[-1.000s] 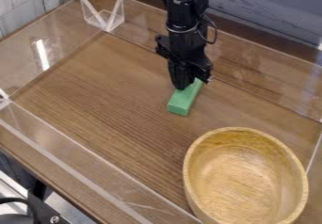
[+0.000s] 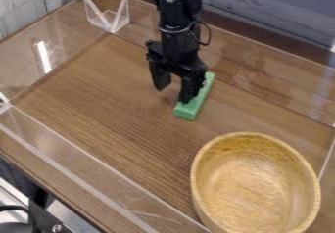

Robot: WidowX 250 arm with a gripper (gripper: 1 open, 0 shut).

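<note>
The black robot arm comes down from the top centre of the wooden tray, its gripper [image 2: 177,78] low over a green block [image 2: 191,105]. The gripper stands open, its fingers at the upper-left part of the block. The block lies at a slant, its upper part partly behind the gripper.
A large tan bowl [image 2: 256,188] fills the lower right. A clear plastic piece [image 2: 108,12] is at the upper left near the back. The left and middle of the wooden surface [image 2: 92,110] are clear.
The gripper has moved slightly left, with its fingers now spread more visibly. The block looks in about the same place.
</note>
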